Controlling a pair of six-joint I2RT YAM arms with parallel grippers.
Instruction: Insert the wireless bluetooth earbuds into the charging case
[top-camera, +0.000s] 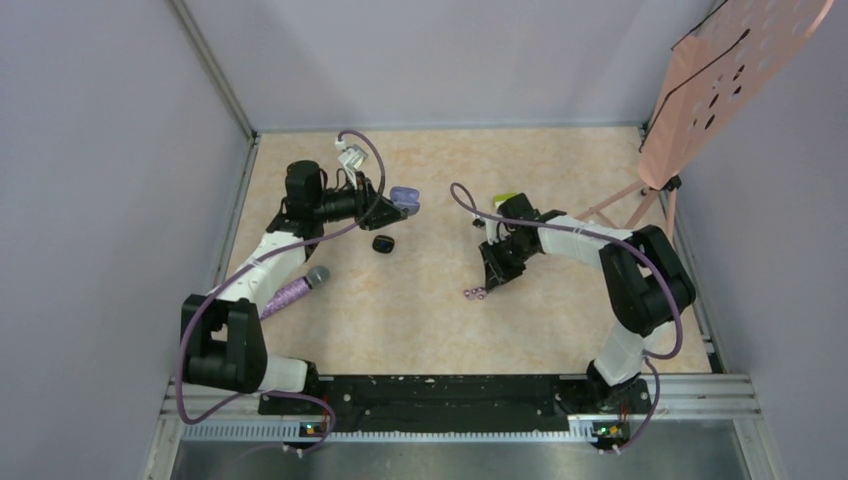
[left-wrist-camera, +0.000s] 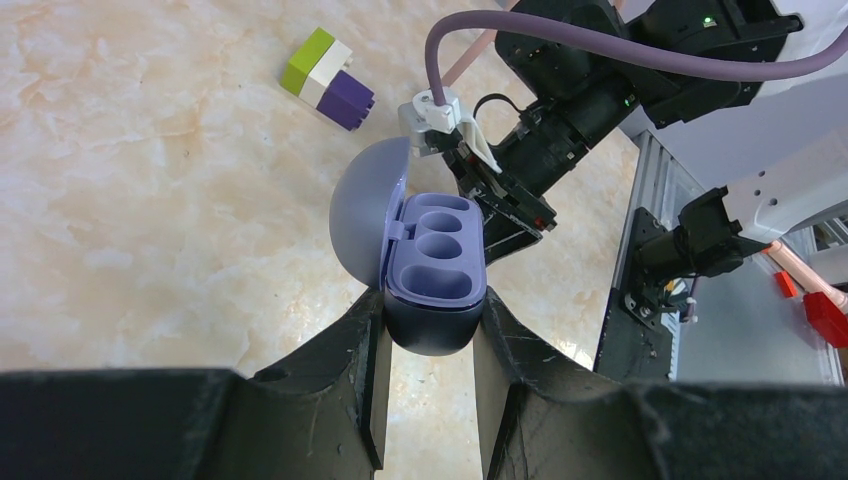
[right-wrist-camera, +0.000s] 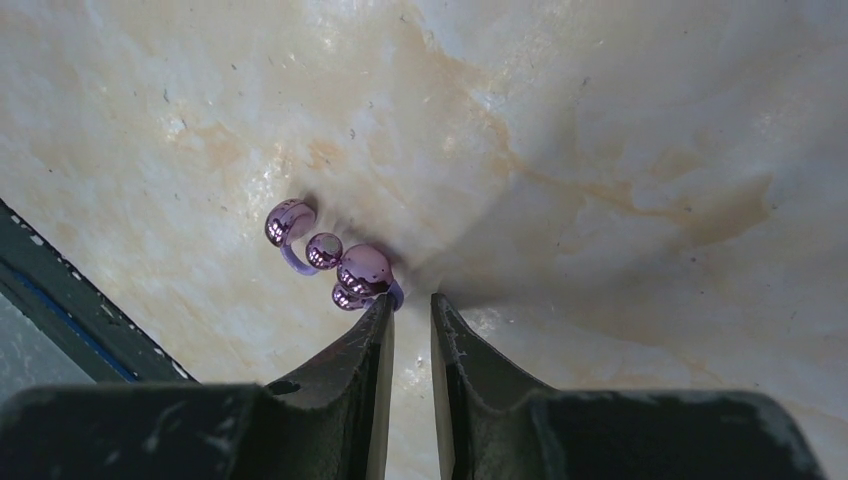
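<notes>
The lilac charging case (left-wrist-camera: 435, 262), its lid open and its slots empty, is clasped between the fingers of my left gripper. In the top view the case (top-camera: 405, 198) is at the left gripper's tip, left of centre. Two shiny purple earbuds (right-wrist-camera: 365, 268) lie close together on the table, each a pair of balls joined by a curved band. My right gripper is low over the table with its fingers a little apart and nothing between them. Its left fingertip (right-wrist-camera: 385, 308) appears to touch the nearer earbud's side; both earbuds lie left of the gap.
A small black object (top-camera: 383, 244) lies below the left gripper, and a purple microphone (top-camera: 297, 288) lies at the left. Green, white and purple blocks (left-wrist-camera: 325, 78) sit beyond the right arm. A pink stand (top-camera: 725, 95) rises at the right. The front middle table is clear.
</notes>
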